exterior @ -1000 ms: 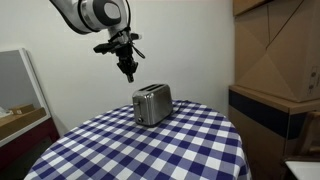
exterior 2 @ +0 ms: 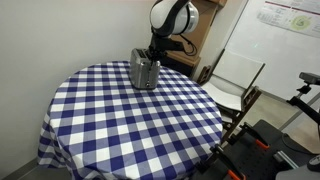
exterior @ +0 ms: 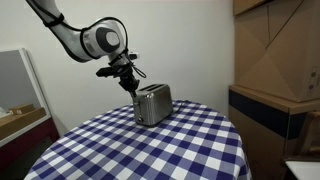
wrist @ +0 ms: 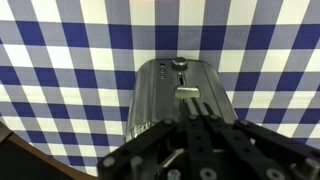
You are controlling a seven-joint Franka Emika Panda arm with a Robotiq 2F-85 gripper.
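Note:
A silver toaster (exterior: 154, 107) stands upright on a table with a blue-and-white checked cloth (exterior: 150, 152). My gripper (exterior: 134, 92) is shut and points down at the toaster's near end, with nothing visible between its fingers. Seen from above in the wrist view, the toaster (wrist: 146, 98) has a dark knob (wrist: 180, 63) and a pale lever (wrist: 187, 92) on that end. The fingertips lie just below the lever in that picture; whether they touch it cannot be made out. Exterior view 2 shows the toaster (exterior 2: 139, 72) partly behind the arm.
Most of the checked tablecloth (exterior 2: 120, 125) is bare around the toaster. A white chair (exterior 2: 232, 82) stands beyond the table's edge. A wooden cabinet (exterior: 275, 65) is at the right in exterior view 1.
My gripper has come down from above the toaster to its near end, at about the height of its top. The toaster has stayed in place.

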